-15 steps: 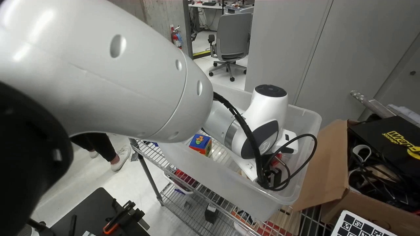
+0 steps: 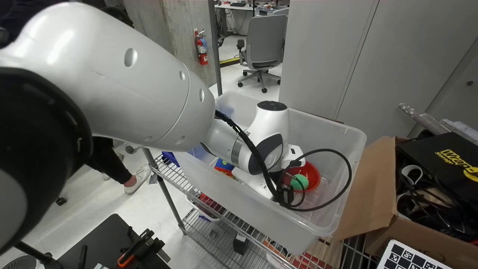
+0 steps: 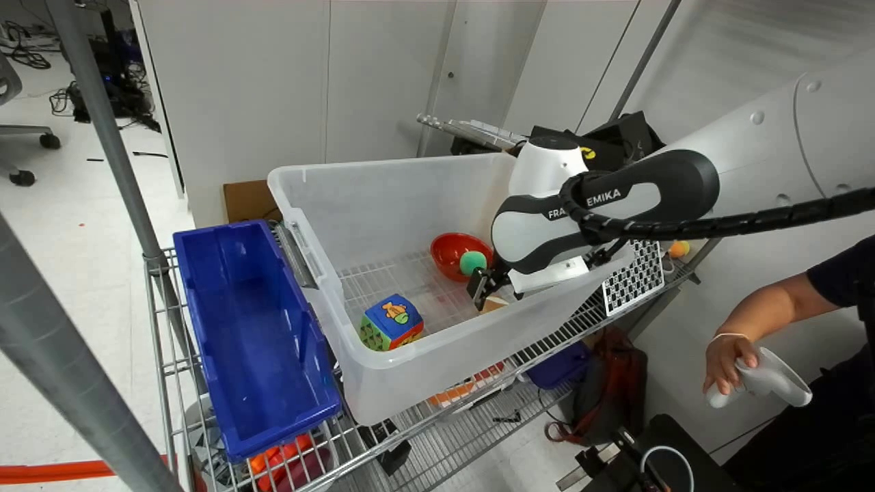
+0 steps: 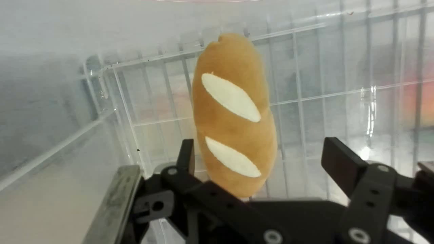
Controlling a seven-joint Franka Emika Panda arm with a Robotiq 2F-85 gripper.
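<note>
A brown plush bread loaf (image 4: 236, 128) with two cream stripes lies on the bottom of the clear plastic bin (image 3: 316, 238). In the wrist view my gripper is open above it, its fingers wide apart. The loaf lies nearer the left finger (image 4: 186, 156), with a gap towards the right finger (image 4: 339, 164); nothing is gripped. From the side, the black fingers (image 3: 484, 285) show inside the bin, close to a small tan part of the loaf (image 3: 493, 304). A red bowl (image 3: 449, 246) with a green ball (image 3: 472, 262) and a colourful soft cube (image 3: 391, 322) share the bin.
An empty blue tray (image 3: 254, 328) stands beside the bin on the wire shelf (image 3: 492, 361). The bin's walls rise close around the arm. The bin's clear bottom shows between cube and bowl. A cardboard box (image 2: 367, 197) of cables sits past the bin's other end.
In exterior view 1 the arm has moved left and away from the bin's right end. The red bowl and green ball now show; the cube is more covered by the arm.
</note>
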